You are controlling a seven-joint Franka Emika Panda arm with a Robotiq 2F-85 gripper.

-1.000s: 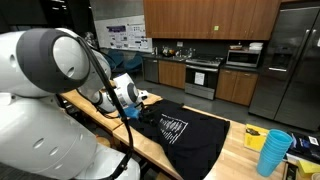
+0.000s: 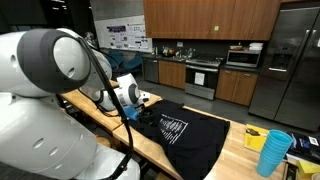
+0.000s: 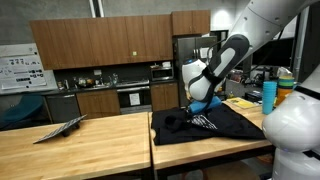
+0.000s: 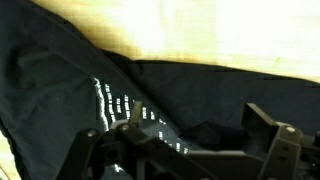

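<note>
A black cloth (image 2: 202,141) with white print lies spread over the wooden table, its near-left part bunched up. In the wrist view the cloth (image 4: 215,90) fills most of the picture, with a fold running diagonally and the white print partly showing. My gripper stands open over it, fingers wide apart at the bottom of that view. Whether the fingertips touch the fabric, I cannot tell. From the other side, the gripper (image 3: 196,107) appears low at the bunched part of the cloth (image 3: 240,125).
A stack of blue cups (image 2: 273,153) stands at the table's right end, near a yellow item (image 2: 256,136) and other clutter. Bare wooden table (image 3: 85,150) stretches out on the left in the second exterior view. A dark flat object (image 3: 62,128) rests there.
</note>
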